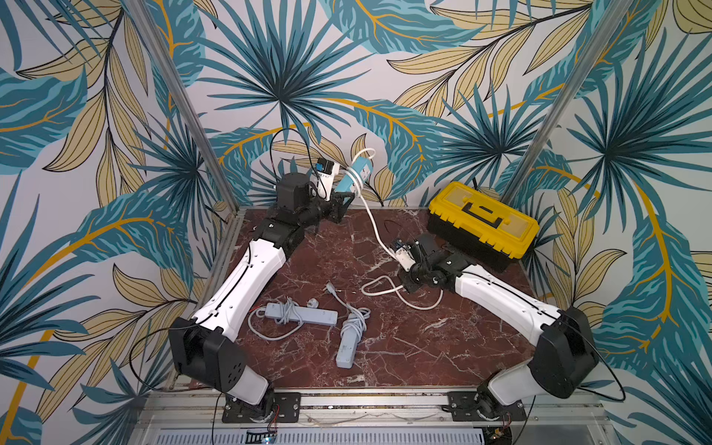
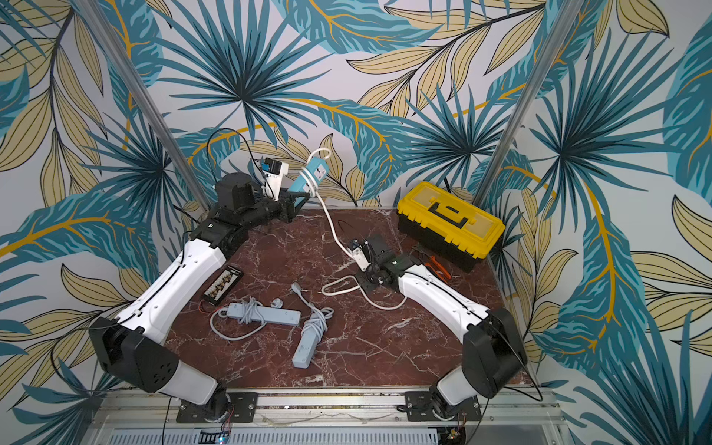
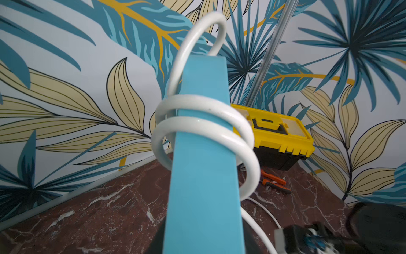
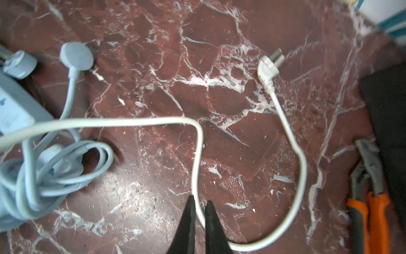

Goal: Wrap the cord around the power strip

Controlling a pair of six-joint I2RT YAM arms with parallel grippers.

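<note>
A blue power strip (image 3: 205,169) stands tilted in the air in the left wrist view, with my left gripper (image 1: 342,201) shut on its lower end. Its white cord (image 3: 207,127) loops around the strip's middle in loose coils, and another bend arches over the top end. From there the cord runs down to my right gripper, which is low over the table, shut with the cord passing between its fingertips. Beyond the grip, the cord curves across the table to a plug (image 4: 267,68) in the right wrist view. The left fingertips are mostly hidden behind the strip.
Two grey strips with wound cords, one lying crosswise (image 1: 319,316) and one lengthwise (image 1: 346,350), rest on the front of the table. A yellow toolbox (image 1: 485,215) stands at the back right, beside orange-handled pliers (image 4: 378,220). The right front of the table is clear.
</note>
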